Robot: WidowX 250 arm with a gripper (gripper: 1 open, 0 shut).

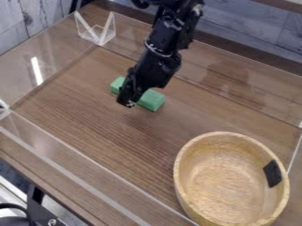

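Observation:
My black gripper (130, 95) reaches down from the top centre to a green object (150, 101) lying on the wooden table (88, 124), its fingers shut. The gripper hides the middle of the green object, whose two ends show on either side. I cannot tell whether the fingertips touch it.
A large cream round container (230, 199) with a black patch stands at the front right. Clear plastic pieces (97, 28) sit at the back left and the left edge. The table around the green object is clear.

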